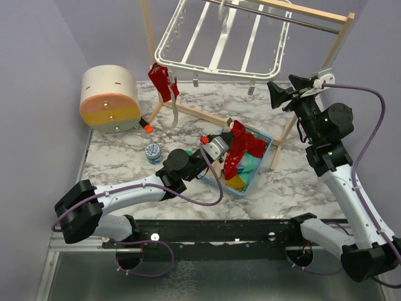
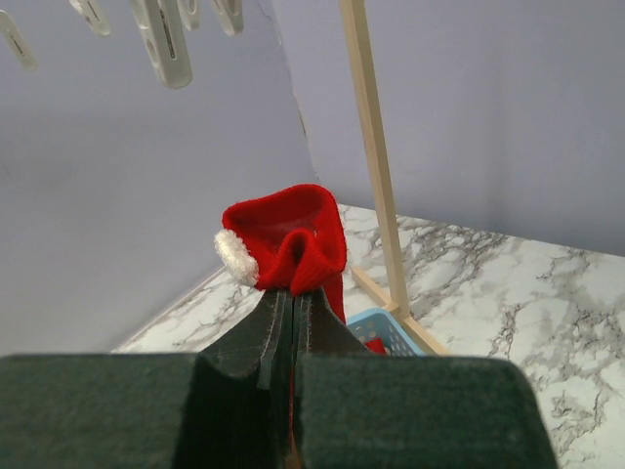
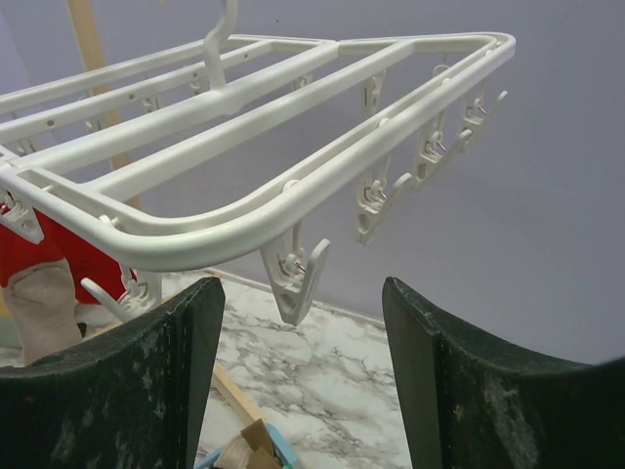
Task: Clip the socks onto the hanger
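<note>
The white hanger (image 1: pixel 216 68) hangs from a rod at the top of the top view, clips along its frame. A red sock with a pale part (image 1: pixel 161 83) dangles from its left end. My left gripper (image 1: pixel 229 130) is shut on a second red sock (image 2: pixel 293 234), pinched with its white-tipped end sticking up past the fingertips; the rest drapes over the bin. Beside the hanger's right corner, my right gripper (image 1: pixel 286 91) stands open. In the right wrist view, a corner clip (image 3: pixel 293 278) appears between its spread fingers, nothing gripped.
Below the hanger sits a blue bin (image 1: pixel 255 179) with green and yellow cloths. A wooden stand (image 1: pixel 203 115) frames the area. At the left are a drawer box (image 1: pixel 109 94) and a blue-white can (image 1: pixel 153 152).
</note>
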